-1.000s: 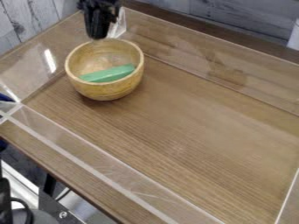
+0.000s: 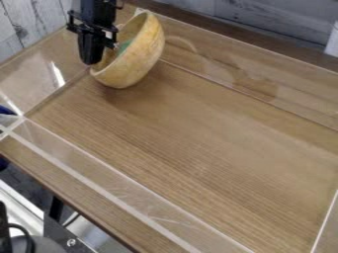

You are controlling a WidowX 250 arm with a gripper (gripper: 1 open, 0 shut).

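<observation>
A pale tan wooden bowl [image 2: 133,59] is tipped steeply on its side near the back left of the table, its opening turned mostly away. The black gripper [image 2: 93,52] is at the bowl's left side, low by its rim; it looks shut, and whether anything is between its fingers is hidden or too small to tell. A bit of a green object [image 2: 122,46] shows just inside the bowl, mostly hidden.
The wooden table [image 2: 211,148] is clear across the middle and right. Clear tape strips cross its left and front. A white item [image 2: 331,40] stands at the back right edge. Dark cables lie off the lower left edge.
The gripper has come down onto the bowl's left side. The bowl has gone from upright to steeply tipped and moved up the view; the green object inside is now mostly hidden.
</observation>
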